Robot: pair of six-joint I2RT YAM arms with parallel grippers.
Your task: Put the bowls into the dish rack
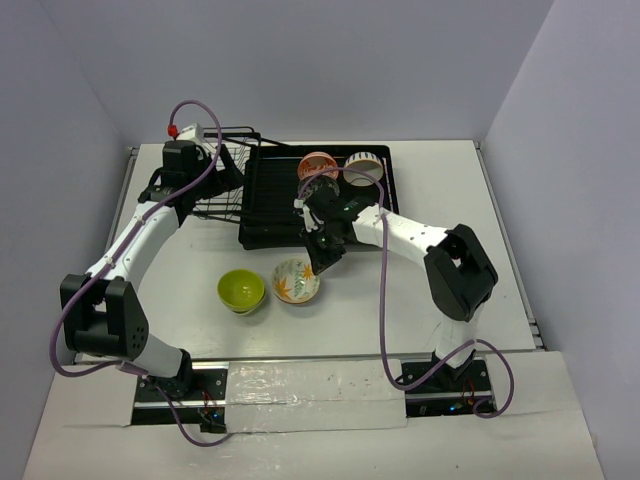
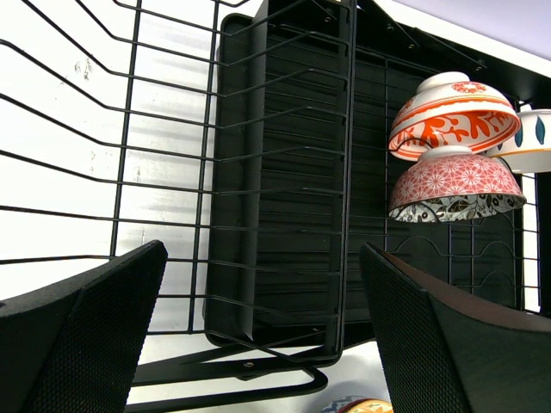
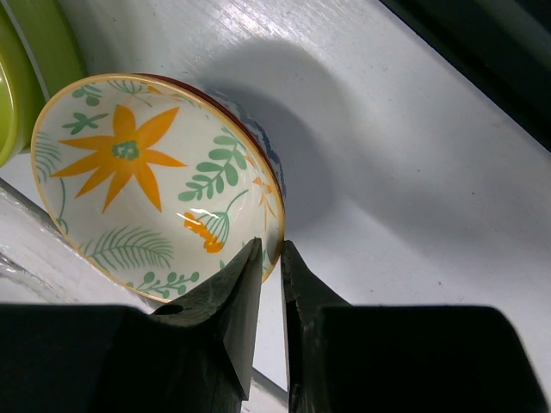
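A stack topped by a cream bowl with orange flowers (image 1: 296, 280) (image 3: 146, 189) lies on the counter, beside green bowls (image 1: 240, 288) (image 3: 17, 86). My right gripper (image 1: 318, 265) is at that stack's right rim, fingertips close together at the edge; whether they grip it is unclear. In the dish rack (image 1: 265, 237) (image 2: 343, 198), an orange bowl (image 2: 452, 125), a pink patterned bowl (image 2: 452, 185) and a white striped bowl (image 1: 363, 163) stand tilted at the right. My left gripper (image 1: 225, 175) is open over the rack's left wire section, nothing between its fingers.
The rack's middle and left sections are empty in the left wrist view. Counter space is clear at the right (image 1: 450, 180) and in front of the right arm. Walls bound the counter at the sides and back.
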